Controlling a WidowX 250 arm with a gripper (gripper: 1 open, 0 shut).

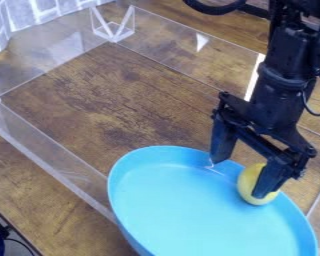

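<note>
A light blue oval tray fills the lower right of the camera view. A yellow round object rests on its right part, near the back rim. My black gripper hangs over the tray's back, open, one finger at the tray's rear rim and the other in front of the yellow object, partly hiding it.
Clear plastic walls edge the wooden surface on the left and back. The wood left of and behind the tray is bare. Dark cables show at the bottom left corner, and a white patterned item sits at the top left.
</note>
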